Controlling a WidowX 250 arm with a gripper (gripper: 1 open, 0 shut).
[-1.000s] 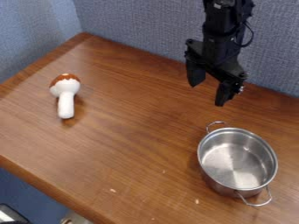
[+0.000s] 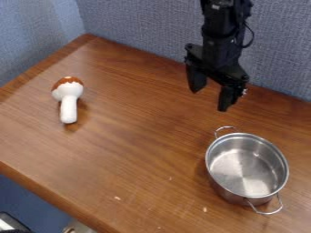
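My black gripper (image 2: 213,86) hangs over the back right of the wooden table, its two fingers spread apart and open, with nothing visible between them. A toy mushroom (image 2: 68,96) with a brown-and-white cap and a white stem lies on the left of the table. A steel pot (image 2: 246,167) with wire handles stands at the front right, below the gripper.
The middle of the wooden table (image 2: 134,136) is clear. A grey-blue padded wall (image 2: 145,27) runs along the back. A dark object shows at the bottom left corner, too cut off to tell what it is.
The gripper has shifted slightly to the left over the last second. The mushroom and pot look unmoved.
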